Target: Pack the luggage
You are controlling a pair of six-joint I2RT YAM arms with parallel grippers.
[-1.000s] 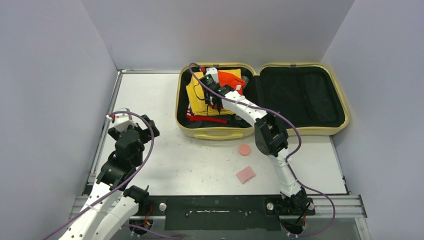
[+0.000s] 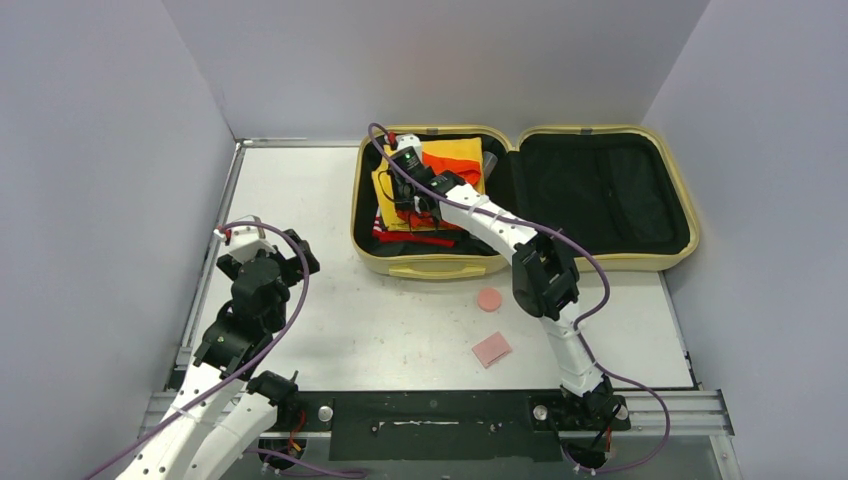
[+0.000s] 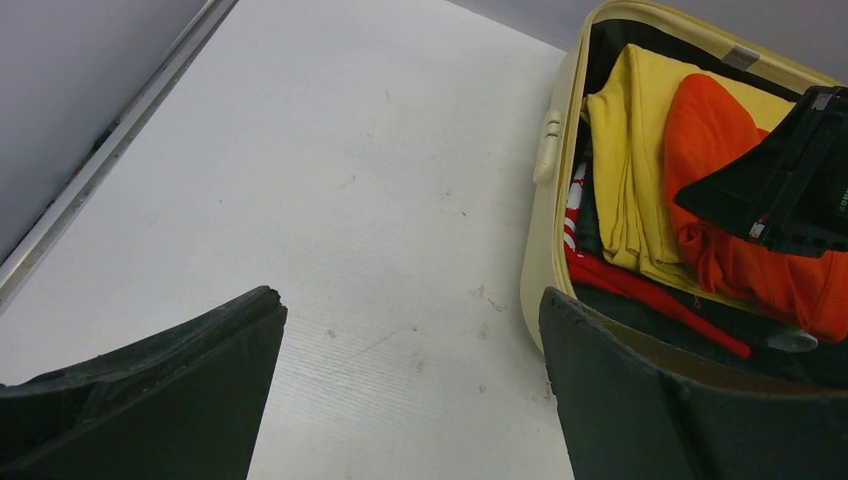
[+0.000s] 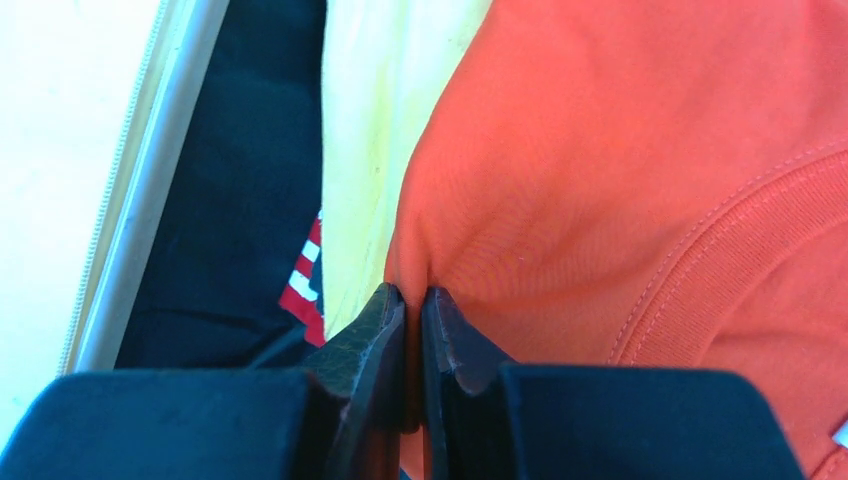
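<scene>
The open suitcase has a yellow-rimmed base and a dark, empty lid half to its right. Inside the base lies a folded yellow garment; a red piece with white stripes shows under its near edge. An orange garment lies over the yellow one. My right gripper is above the base, shut on a pinched fold of the orange garment. Over the table left of the suitcase, my left gripper is open, with only bare table visible between its fingers.
A round pink disc and a pink square lie on the table in front of the suitcase. A small clear object sits inside the base. The left part of the table is bare; walls stand behind and at both sides.
My right gripper has shifted left within the suitcase base, and the orange cloth now shows further left and nearer the front. The left arm and suitcase have not moved.
</scene>
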